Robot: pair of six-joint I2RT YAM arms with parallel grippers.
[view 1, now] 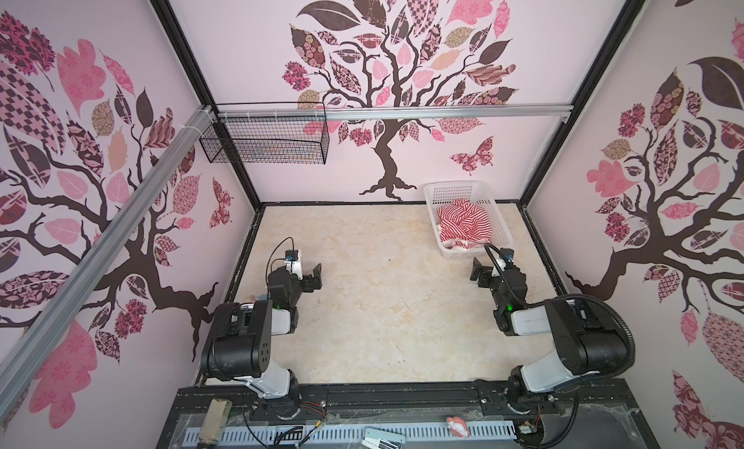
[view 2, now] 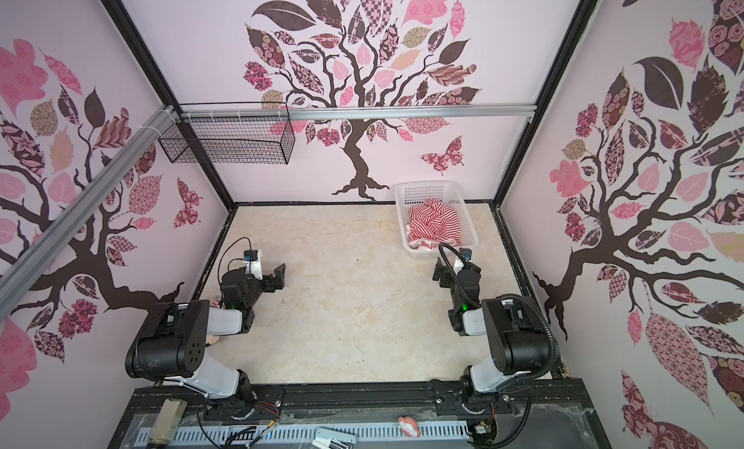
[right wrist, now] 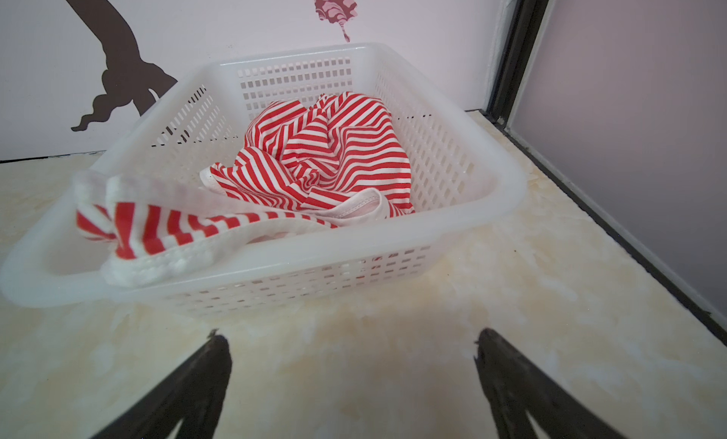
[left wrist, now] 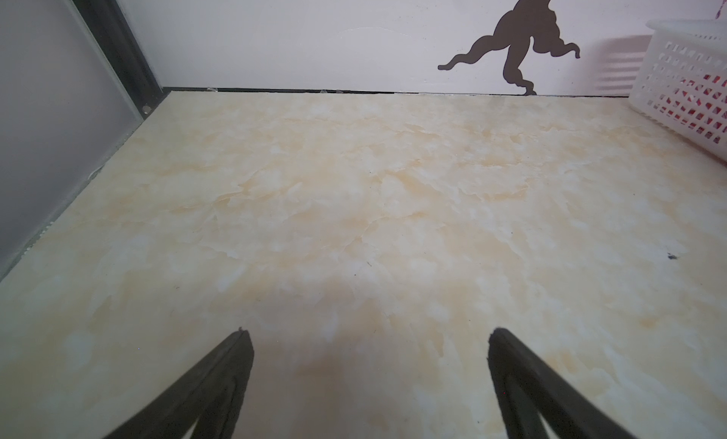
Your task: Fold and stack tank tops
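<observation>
Red-and-white striped tank tops (view 1: 463, 220) (view 2: 434, 220) (right wrist: 325, 151) lie crumpled in a white plastic basket (view 1: 430, 190) (right wrist: 477, 200) at the back right of the table, some fabric draped onto its front rim. My right gripper (view 1: 479, 269) stands open just in front of the basket, nothing between its fingers. At the left side of the table my left gripper (view 1: 314, 274) is also open and empty, facing bare surface; the basket's corner shows at the right of the left wrist view.
The cream table (view 1: 379, 309) is clear across its middle, but something lies at its left edge, partly hidden by my left arm. Walls close it in on the left, back and right. A black wire basket (view 1: 267, 139) hangs from a rail above the back left.
</observation>
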